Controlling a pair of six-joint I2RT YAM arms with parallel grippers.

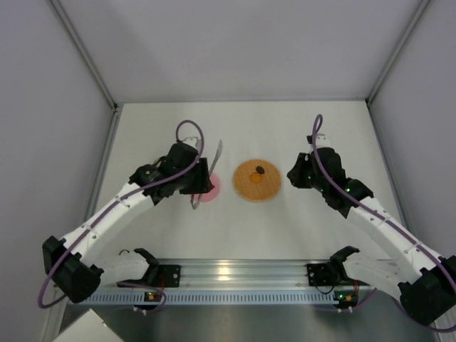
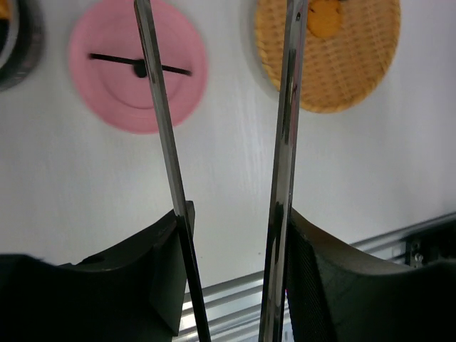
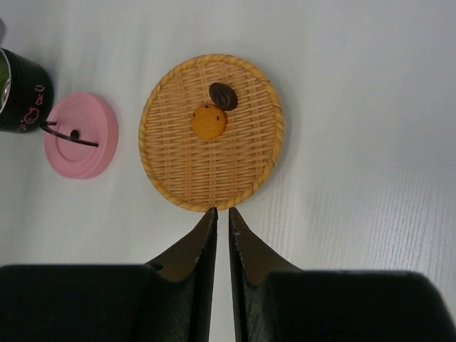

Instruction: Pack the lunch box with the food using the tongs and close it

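Observation:
My left gripper has its fingers against the outer sides of metal tongs (image 2: 167, 146); the tong arms stand apart with no food between them. A round pink lid (image 2: 121, 92) with a dark strip and knob lies below the tongs. Beside it is the dark round lunch box (image 3: 30, 96), cut by the edge in both wrist views and hidden by the left arm in the top view. On the woven round plate (image 3: 178, 160) lie an orange round piece (image 3: 208, 122) and a dark oval piece (image 3: 224, 96). My right gripper is shut; nothing shows in its narrow gap.
The white table (image 1: 249, 128) is clear behind the plate and around the right gripper. A metal rail (image 1: 235, 271) runs along the front edge, and grey walls enclose the sides and back.

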